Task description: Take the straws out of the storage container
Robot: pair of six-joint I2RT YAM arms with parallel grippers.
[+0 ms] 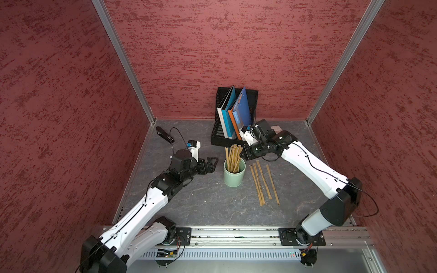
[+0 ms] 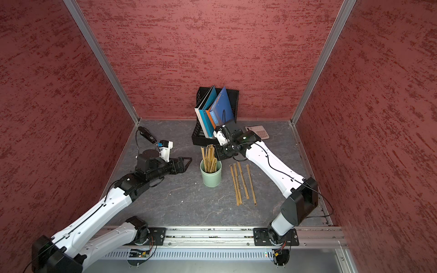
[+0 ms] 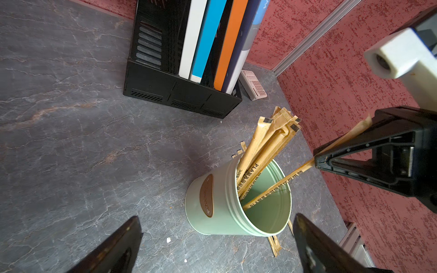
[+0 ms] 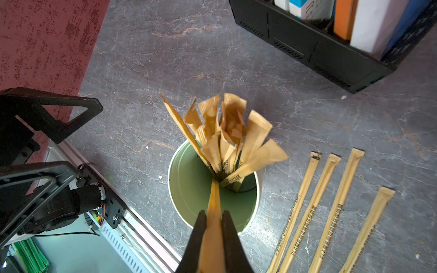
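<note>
The mint container (image 1: pixel 233 178) stands mid-table, holding upright paper-wrapped straws (image 3: pixel 252 150). Over its right rim, my right gripper is shut on one straw (image 3: pixel 291 175), which slants up from inside the container to the fingers, as both wrist views show. Several straws (image 2: pixel 250 184) lie side by side on the table right of the container. To the container's left, my left gripper (image 1: pixel 208 165) is open and empty, its fingertips at the lower edge of the left wrist view.
A black file box (image 1: pixel 220 139) with folders stands at the back, behind the container. A pale calculator-like object (image 2: pixel 259 132) is at the back right, a black cabled device (image 1: pixel 163 133) at the left. The table front is clear.
</note>
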